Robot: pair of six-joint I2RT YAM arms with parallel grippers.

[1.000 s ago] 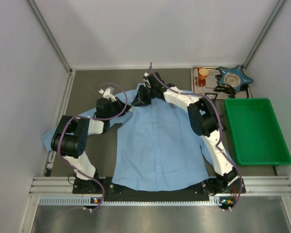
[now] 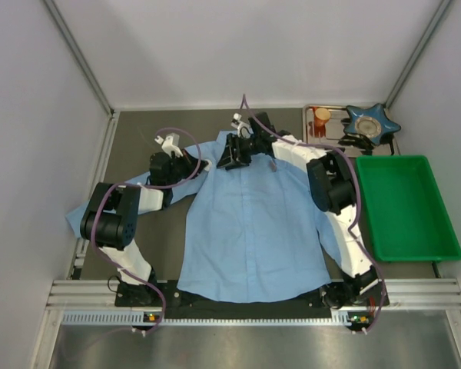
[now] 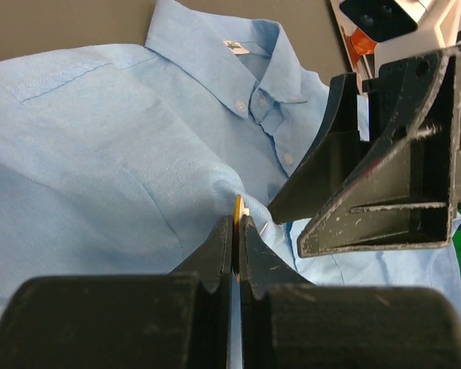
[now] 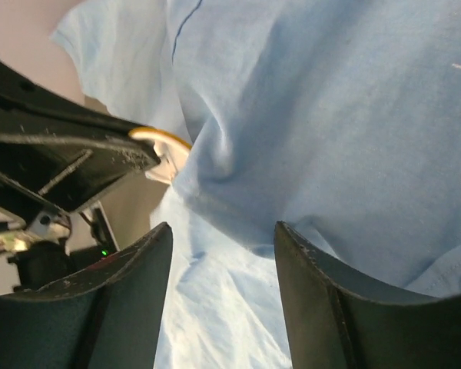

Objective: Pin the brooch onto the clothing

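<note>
A light blue shirt (image 2: 250,231) lies spread on the table, collar (image 3: 207,34) at the back. My left gripper is shut at the shirt's upper left, with a thin yellow-edged piece (image 3: 238,211), apparently the brooch, between its fingertips at a fold of cloth. The same piece (image 4: 157,137) shows beside that fold in the right wrist view. Just right of it, my right gripper stands open over the gathered cloth. Whether the pin is through the cloth I cannot tell.
A green tray (image 2: 411,207) stands at the right. Behind it, a metal tray (image 2: 315,138) holds an orange cup (image 2: 321,117) and a blue star-shaped dish (image 2: 380,115). Bare table shows at the back left.
My right gripper has moved slightly to the right, away from the left gripper. The left gripper looks almost still.
</note>
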